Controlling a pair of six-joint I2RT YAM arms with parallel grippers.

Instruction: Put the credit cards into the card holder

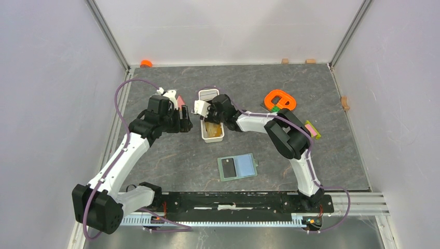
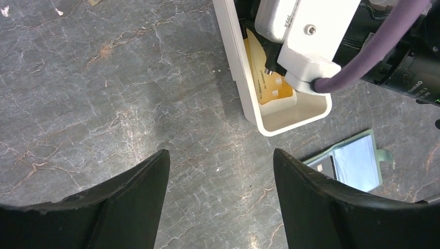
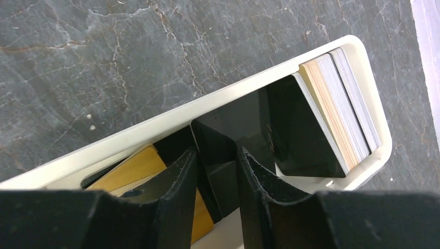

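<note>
A long white tray (image 3: 155,124) holds the cards. Black cards (image 3: 303,124) and a stack of pale card edges fill its far end in the right wrist view, with yellow cards (image 3: 132,168) at the near end. Inside the tray, my right gripper is partly open, its fingers on either side of the edge of a leaning black card (image 3: 228,135), a gap still showing. The green-rimmed card holder (image 1: 237,178) lies flat in front, a dark panel on its left half and pale blue on its right. My left gripper hangs open and empty left of the tray.
An orange ring-shaped object (image 1: 280,92) lies at the back right, a green and pink item (image 1: 312,129) by the right edge. A small orange piece (image 1: 146,63) sits at the back left. Bare tabletop surrounds the card holder.
</note>
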